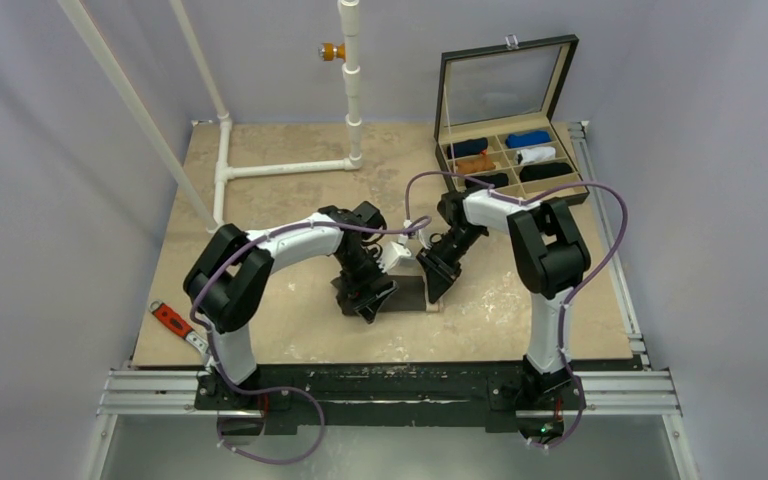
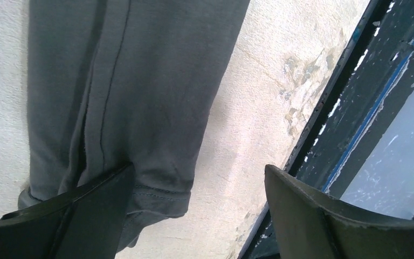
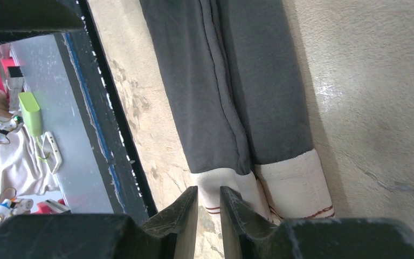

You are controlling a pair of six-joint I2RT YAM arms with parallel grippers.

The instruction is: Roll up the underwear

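Observation:
The dark grey underwear (image 1: 406, 293) lies folded into a long flat strip near the table's front. Its white waistband (image 3: 294, 186) with a dark red line is at the right end, with a fold running along the strip. Over the left part stands my left gripper, open wide; one fingertip (image 2: 124, 181) overlaps the grey cloth, the other is over bare table. At the waistband, my right gripper has a narrow gap between its fingertips, and the white band shows through it. In the top view the arms hide the strip's left portion.
An open compartment box (image 1: 505, 165) with rolled garments stands at the back right. White pipes (image 1: 285, 170) rise at the back left. A red-handled tool (image 1: 172, 320) lies at the front left. The table in front of the strip is clear.

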